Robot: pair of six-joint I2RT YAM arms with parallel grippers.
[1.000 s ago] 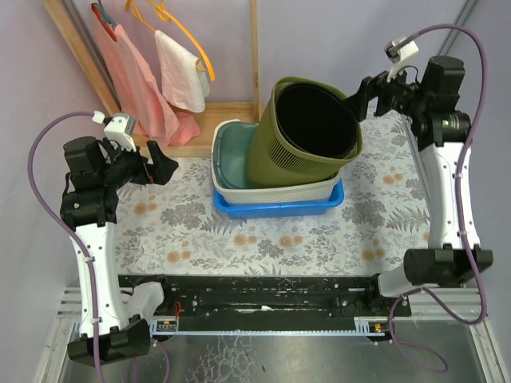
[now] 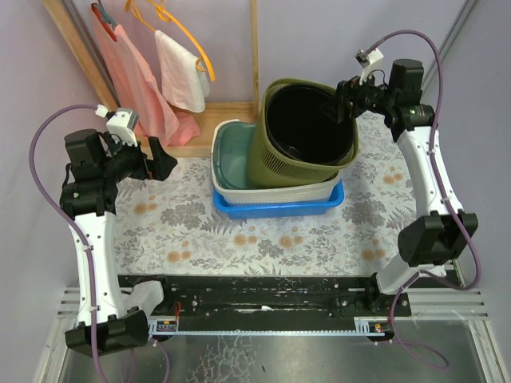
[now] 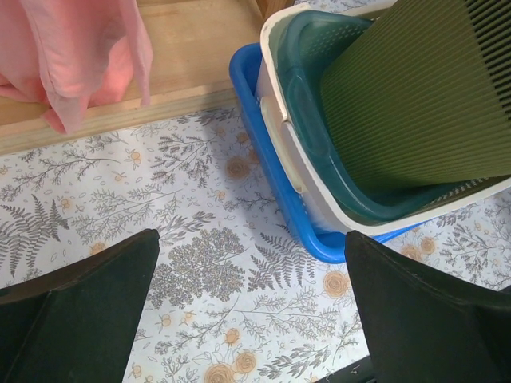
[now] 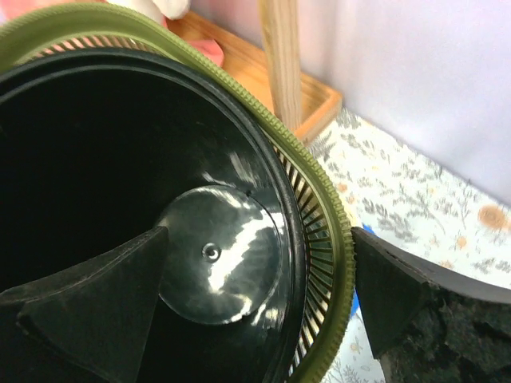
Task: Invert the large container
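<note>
A large olive container (image 2: 271, 159) with a black liner (image 2: 307, 132) lies tilted in a teal basin (image 2: 231, 159), inside a white basket and blue tray (image 2: 271, 209). My open right gripper (image 2: 343, 104) is at its upper right rim; in the right wrist view the olive rim (image 4: 335, 239) passes between the fingertips. My left gripper (image 2: 156, 163) stands open left of the stack, with nothing between its fingers, over the patterned surface in the left wrist view.
A wooden rack (image 2: 209, 120) with pink garments (image 2: 136, 80) and hangers stands at the back left. The patterned surface (image 2: 192, 239) is clear at the front and both sides.
My right gripper has moved left onto the container's rim, and its arm has shifted. The container leans slightly differently at the rim. The left arm is nearly still.
</note>
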